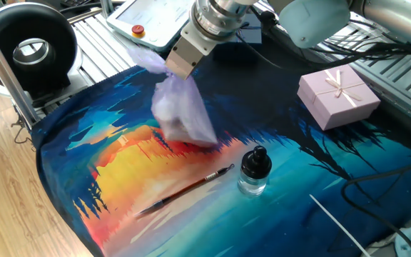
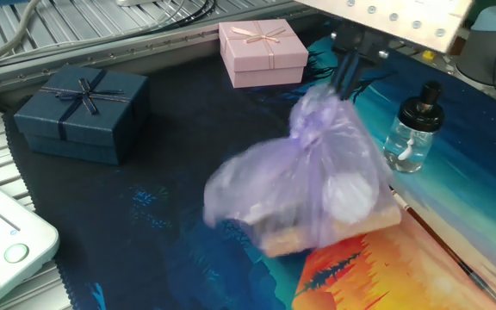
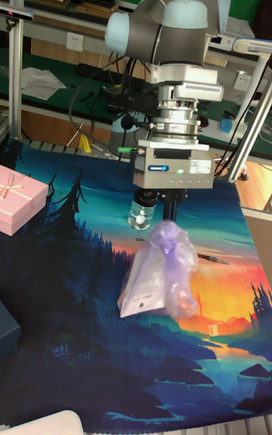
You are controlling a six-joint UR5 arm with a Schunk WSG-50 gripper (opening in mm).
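Observation:
A sheer purple bag (image 1: 182, 114) with pale items inside is falling just below my gripper (image 2: 344, 86), let go. The dark fingers are slightly apart at the top of the bag (image 2: 321, 185) in the second exterior view. In the third exterior view my gripper (image 3: 170, 211) points down, and the bag (image 3: 161, 269) is below it. The fingertips themselves are partly hidden by the bag's fabric. Whether the bag's bottom touches the cloth I cannot tell.
A pink gift box (image 1: 339, 96) and a dark blue gift box (image 2: 84, 112) stand on the printed cloth (image 1: 284, 221). Nearer the middle are a dropper bottle (image 1: 255, 171) and a brush (image 1: 184, 191). A thin white stick (image 1: 340, 225) and a black cable (image 1: 348, 193) lie at the right.

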